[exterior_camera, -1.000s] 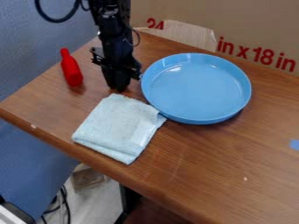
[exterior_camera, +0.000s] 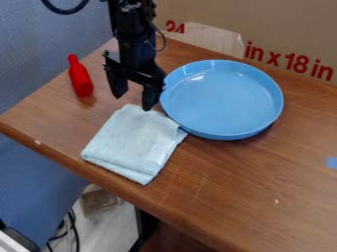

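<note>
My black gripper hangs low over the wooden table, just left of a blue plate, its fingers parted with nothing visible between them. A light blue folded cloth lies in front of it, below and left of the plate. A red bottle is at the left, apart from the gripper.
The wooden table has bare room at the front right, with a small blue patch at the right edge. A cardboard box stands behind. The table's left edge drops toward the floor.
The gripper has shifted slightly, and its fingers look more widely parted than before. The plate, cloth and bottle have not moved.
</note>
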